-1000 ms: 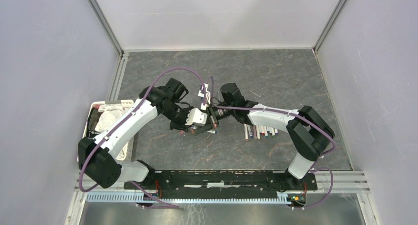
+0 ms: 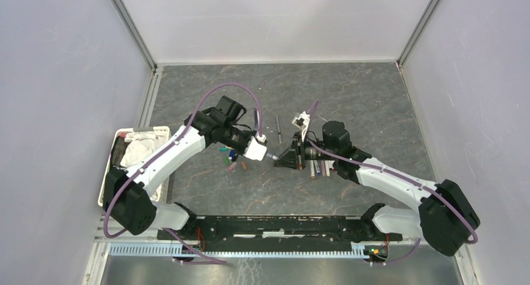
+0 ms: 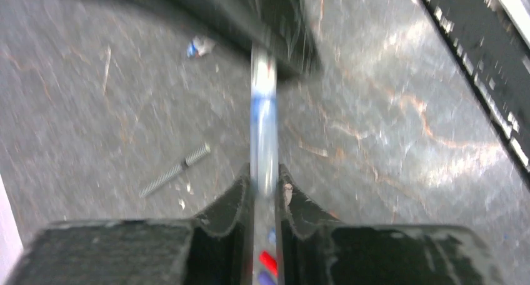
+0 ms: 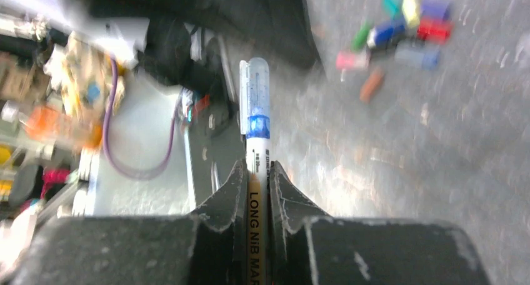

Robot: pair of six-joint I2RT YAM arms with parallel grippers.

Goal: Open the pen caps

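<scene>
A white marker with a blue band and clear capped end (image 4: 258,97) points up from my right gripper, which is shut on its printed barrel. The same marker (image 3: 264,141) appears blurred in the left wrist view, its near end at the fingertips of my left gripper; whether those fingers grip it I cannot tell. In the top view the marker spans the small gap between the two grippers at the centre. Loose coloured caps (image 4: 387,34) lie on the mat below.
Several markers (image 2: 315,169) lie beside the right arm, and another lies behind the left gripper. A white basket (image 2: 106,172) with cloths is at the left. The back and right of the grey mat (image 2: 375,97) are largely clear.
The right arm has moved rightward, widening the gap between the grippers and exposing the marker between them. The left gripper has shifted slightly right over the last second.
</scene>
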